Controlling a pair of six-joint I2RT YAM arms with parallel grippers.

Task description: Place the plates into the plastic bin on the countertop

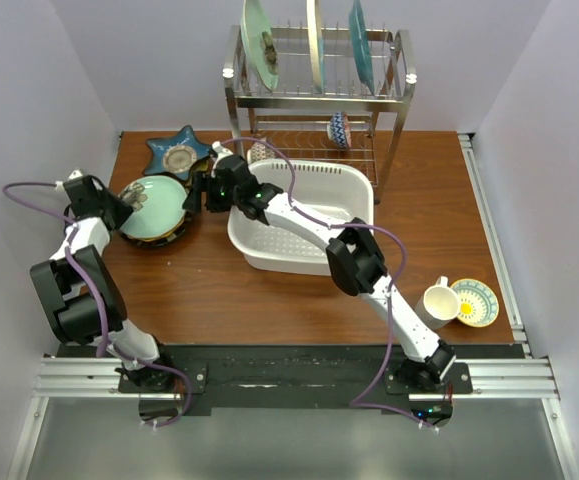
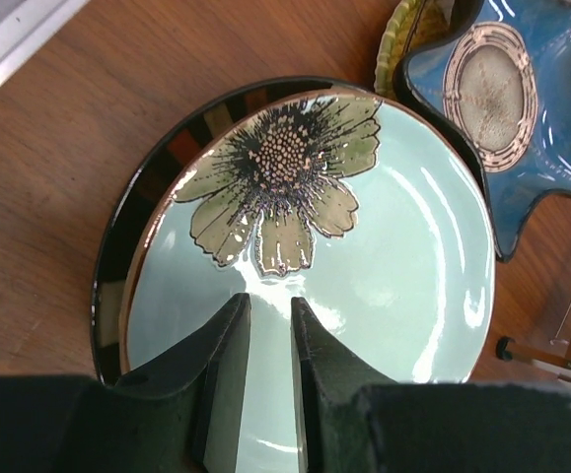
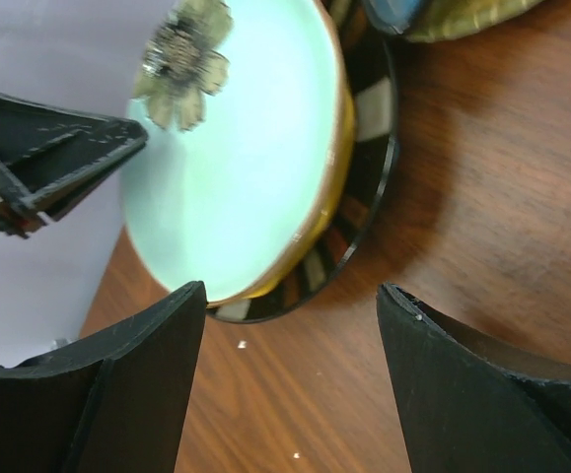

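Observation:
A pale green plate with a flower (image 1: 157, 210) lies stacked over a dark, checkered plate (image 3: 389, 128) at the left of the counter. At its left side is my left gripper. Its fingers (image 2: 228, 345) stand a little apart above the green surface, and no rim shows between them. My right gripper is open to the right of the stack, with only bare counter between its fingers; the plate's edge is beyond them. Close to the right of that gripper stands the white plastic bin (image 1: 287, 262), its visible floor empty.
A blue star-shaped dish (image 1: 177, 155) sits behind the stack. The metal rack (image 1: 319, 102) at the back holds upright plates. A white mug (image 1: 435, 306) and a small patterned plate (image 1: 476, 303) are at right. The front left counter is clear.

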